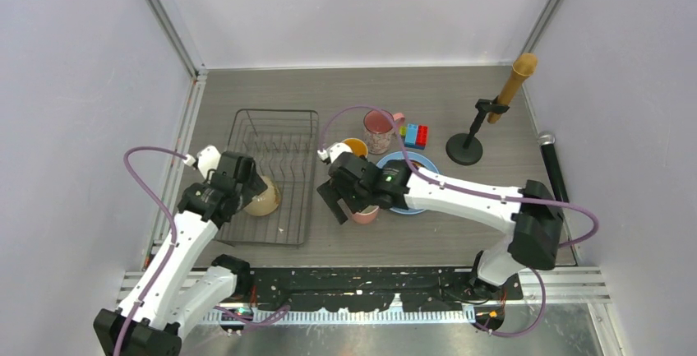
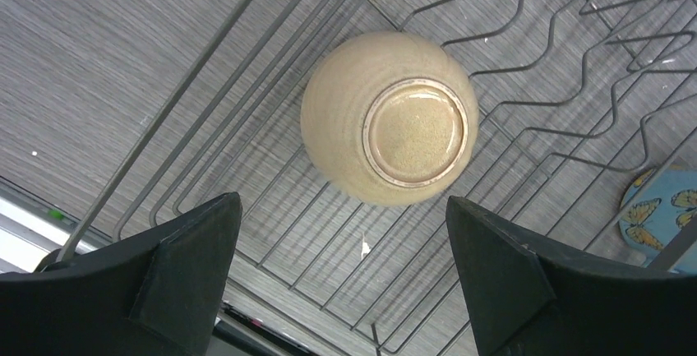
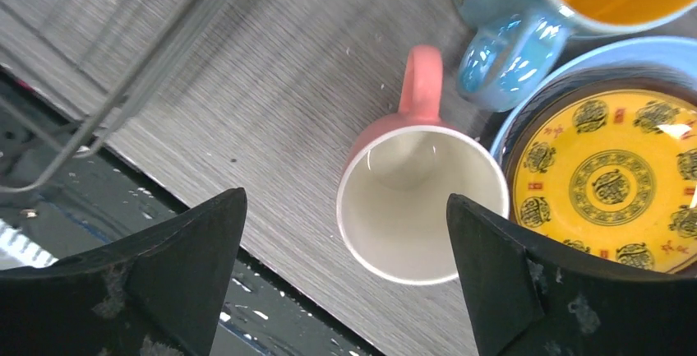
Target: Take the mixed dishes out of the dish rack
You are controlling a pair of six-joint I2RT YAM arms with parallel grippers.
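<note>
An upturned beige bowl point(image 2: 386, 117) lies in the wire dish rack point(image 1: 271, 113). My left gripper is open above it, the bowl between and beyond its fingertips in the left wrist view. Right of the rack, a pink mug point(image 3: 386, 208) stands upright beneath my open right gripper, nothing held. Beside it are a blue mug with orange inside point(image 3: 526, 52) and a blue plate point(image 3: 625, 47) with a yellow patterned dish point(image 3: 608, 224) on it.
A patterned pink-handled mug point(image 1: 378, 132) and toy bricks point(image 1: 416, 136) sit behind the plate. A black stand point(image 1: 464, 149) holding a tan cylinder point(image 1: 514, 85) is at the right. The table's back strip is clear.
</note>
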